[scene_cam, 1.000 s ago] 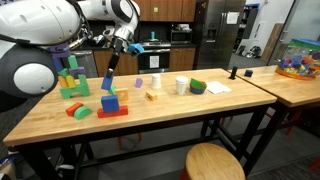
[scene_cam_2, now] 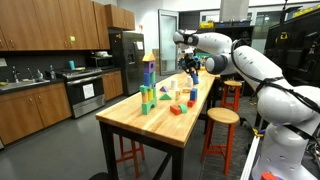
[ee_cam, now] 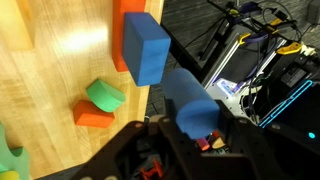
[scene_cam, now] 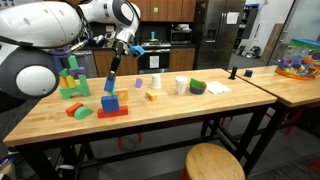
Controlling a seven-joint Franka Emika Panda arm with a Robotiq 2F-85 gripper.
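My gripper (scene_cam: 115,68) is above the left part of the wooden table, shut on a long blue piece (scene_cam: 110,83). In the wrist view this blue piece (ee_cam: 184,88) looks rounded, with a blue end toward the camera; it covers much of the gripping area. Under it in exterior view 1, a blue block (scene_cam: 110,103) rests on a red block (scene_cam: 113,113). The wrist view has that blue block (ee_cam: 150,48) beside the held piece, and whether they touch cannot be told.
Green and red pieces (scene_cam: 82,112) lie left of the blue block, near a green stacked structure (scene_cam: 75,85). White cups (scene_cam: 181,84), a green bowl (scene_cam: 197,87) and a yellow block (scene_cam: 152,95) stand farther right. The table's front right is clear.
The blocks on the table have stayed put.
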